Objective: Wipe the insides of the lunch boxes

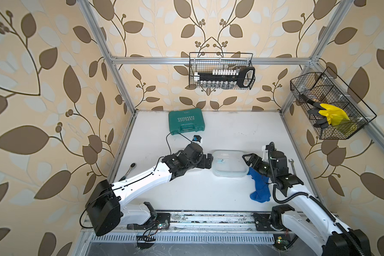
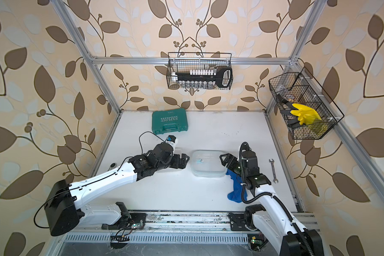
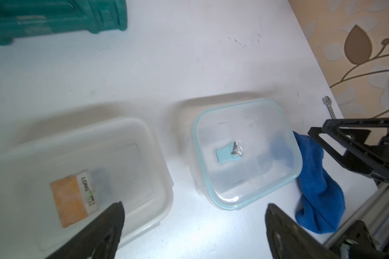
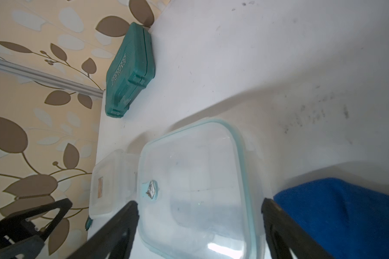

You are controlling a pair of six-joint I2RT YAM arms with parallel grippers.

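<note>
A clear lunch box with a light blue rim (image 1: pixel 230 164) stands mid-table; a clear lid covers it. The second, whitish box (image 3: pixel 121 159), with an orange-and-white label, is mostly hidden beneath my left arm in the top views. My left gripper (image 1: pixel 209 160) is open above the table between the boxes, near the blue-rimmed box's left side. At that box's right side my right gripper (image 1: pixel 246 158) has its fingers apart, nothing held between them. A blue cloth (image 1: pixel 260 187) lies crumpled on the table, partly below the right gripper.
Behind the boxes sits a green case (image 1: pixel 186 121). A wrench (image 2: pixel 273 170) lies near the right edge, and a dark-headed tool (image 1: pixel 128 170) near the left edge. Wire baskets (image 1: pixel 300 81) hang on the walls. The table's back right is clear.
</note>
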